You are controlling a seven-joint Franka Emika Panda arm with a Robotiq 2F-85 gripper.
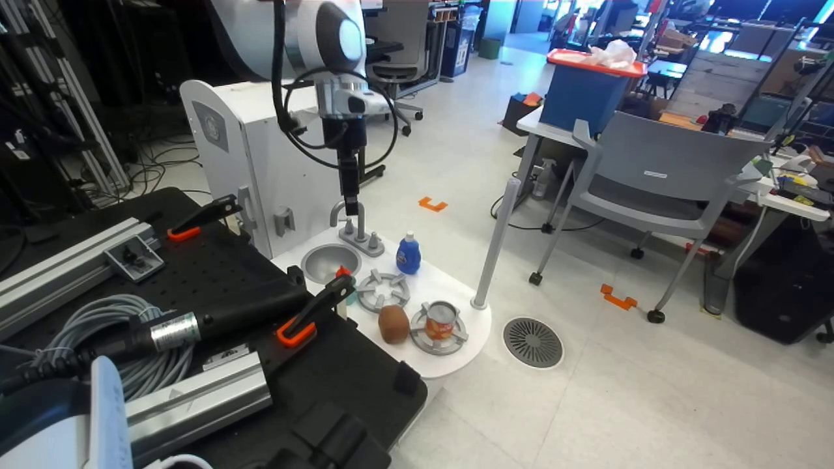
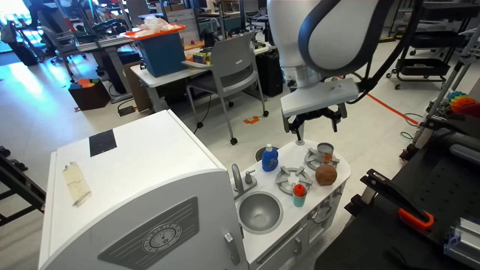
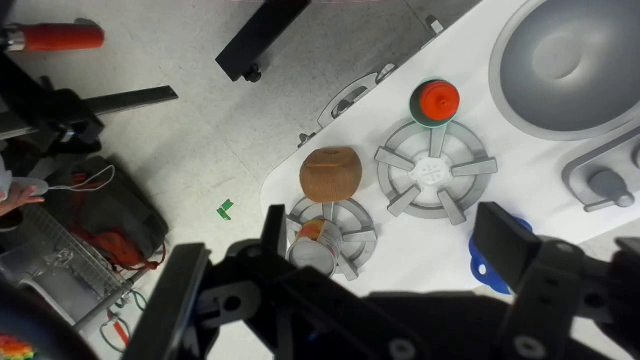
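Note:
My gripper is open above the white play-kitchen counter [image 2: 294, 148], its two fingers wide apart and nothing between them. A can with an orange label [image 3: 318, 243] rests on the burner at the counter's end, in the wrist view close to one finger [image 3: 276, 231]. Beside that burner sits a brown, rounded loaf-like object [image 3: 331, 174]. The blue bottle [image 2: 270, 158] stands upright near the back edge; in the wrist view the other finger partly covers it. A teal cup [image 2: 299, 198] with a red-topped item [image 3: 439, 100] in it is near the front edge.
The sink [image 2: 260, 212] and faucet [image 2: 238, 179] lie towards the tall white cabinet [image 2: 135, 153]. A grey post [image 1: 497, 243] rises from the counter's back corner. The other burner [image 3: 432, 171] is empty. A black table with clamps [image 1: 316, 312] faces the counter's front.

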